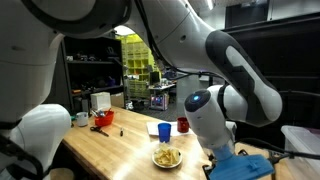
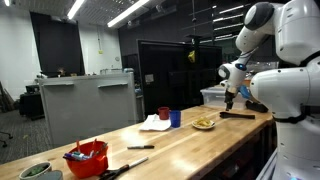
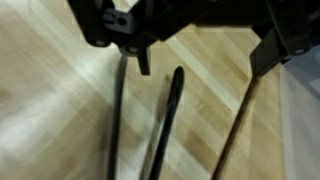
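My gripper is open in the wrist view, its two dark fingers wide apart with bare wood between them. Beneath it lie a black-handled utensil [image 3: 168, 122], a blurred dark stick [image 3: 115, 125] on the left and a thin brown stick [image 3: 235, 130] on the right. None of them is held. In exterior view 2 the gripper [image 2: 230, 103] hangs low over the far right of the table, close to a long dark utensil [image 2: 237, 116]. Exterior view 1 has the arm covering much of that area.
A plate of yellowish food [image 1: 167, 157], a blue cup [image 1: 164, 132] and a red mug [image 1: 183, 126] stand mid-table. A clear bin [image 1: 302, 140] is at the right. A red pot [image 2: 87, 160] and black-handled tools [image 2: 124, 168] occupy the other end.
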